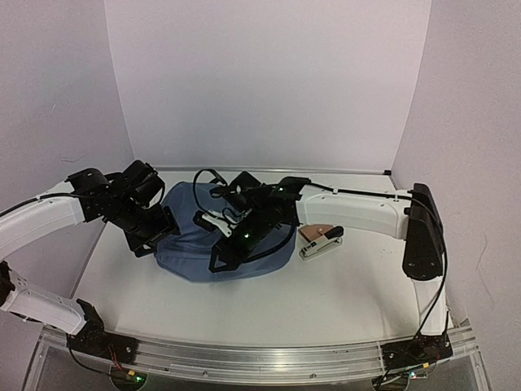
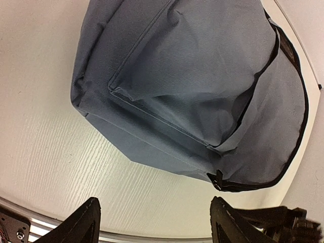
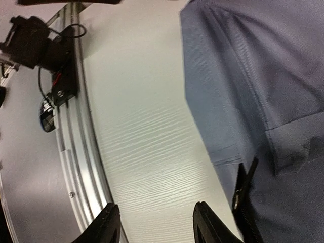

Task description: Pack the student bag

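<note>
The blue-grey bag point(image 1: 183, 259) lies flat on the table, left of centre. My left gripper point(image 1: 155, 243) hovers over the bag's left side; in the left wrist view its fingers point(image 2: 87, 223) stand wide apart with only table between them. Over the bag's front middle is my right gripper point(image 1: 232, 261), and in the right wrist view its fingers point(image 3: 205, 223) are spread with nothing between. A black-edged opening and zipper pull point(image 2: 216, 179) show at one end of the bag. The right arm hides much of the bag from above. A brown wallet-like item point(image 1: 313, 230) and a stapler point(image 1: 321, 246) lie right of the bag.
Bare table point(image 1: 358, 285) stretches across the right and along the front. A metal rail point(image 1: 260, 354) borders the near edge, and walls close in the other sides. Both arms reach in low over the bag, close to each other.
</note>
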